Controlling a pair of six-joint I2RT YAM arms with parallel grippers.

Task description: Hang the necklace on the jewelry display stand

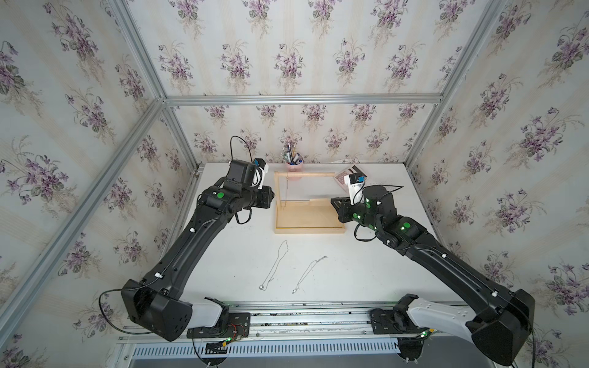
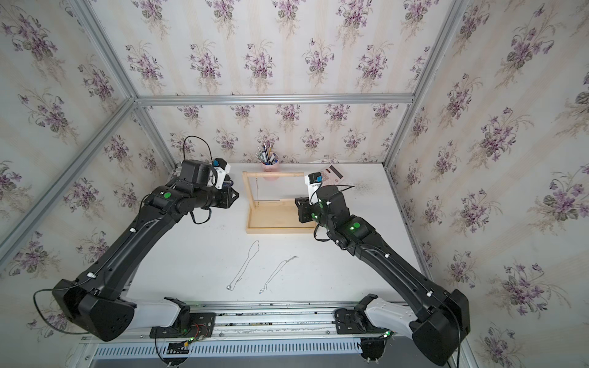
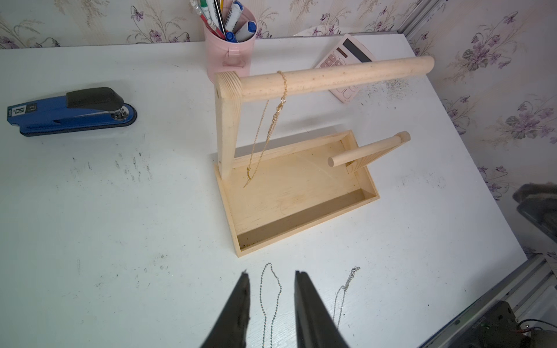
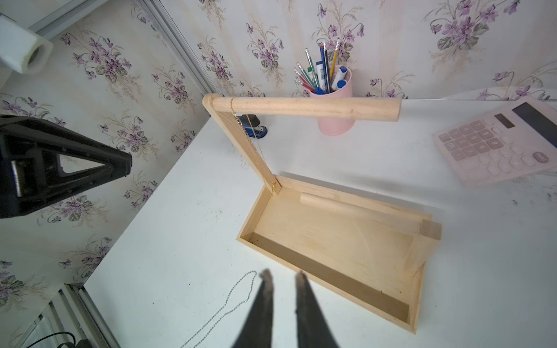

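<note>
The wooden display stand (image 3: 336, 75) has a tray base, an upper bar and a lower bar; a gold necklace (image 3: 276, 113) hangs over the upper bar near its post. On the white table in front lie two silver necklaces, a long loop (image 1: 274, 263) at left and a long, narrower one (image 1: 310, 273) at right. My left gripper hovers at the stand's left, fingers parted, nothing seen between them. My right gripper hovers at the stand's right, blurred fingers parted and empty.
A pink pen cup (image 3: 229, 52) and pink calculator (image 4: 496, 139) stand behind the stand. A blue stapler (image 3: 69, 116) lies at back left. The table's front and sides are otherwise clear.
</note>
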